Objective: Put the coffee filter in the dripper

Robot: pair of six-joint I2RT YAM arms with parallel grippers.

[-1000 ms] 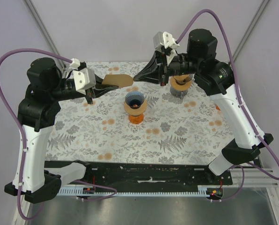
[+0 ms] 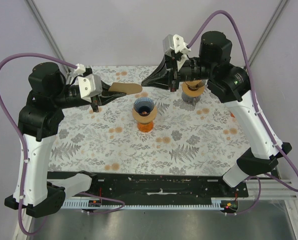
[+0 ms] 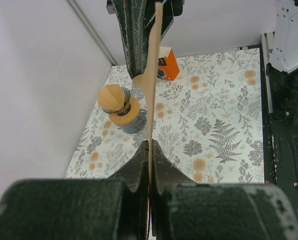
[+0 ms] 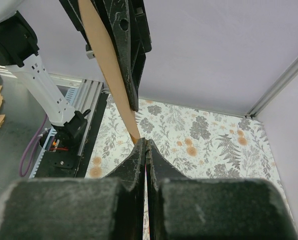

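A folded tan paper filter (image 2: 125,88) is held level above the table, left of center in the top view, by my left gripper (image 2: 110,92), which is shut on its edge. My right gripper (image 2: 145,83) is shut at the filter's other end; in the right wrist view the paper (image 4: 109,60) runs down to its fingertips (image 4: 139,150), and I cannot tell whether it grips it. In the left wrist view the filter (image 3: 152,65) appears edge-on. Below stands the dripper (image 2: 144,114), with a blue ribbed inside, a tan rim and an orange base.
Another dripper-like container with a tan rim and clear base (image 2: 191,95) stands behind at the right, holding tan filters; it also shows in the left wrist view (image 3: 124,115). An orange box (image 3: 170,65) shows there too. The front of the patterned table is clear.
Very little differs in the top view; both grippers and the filter stay in nearly the same place over the last second.
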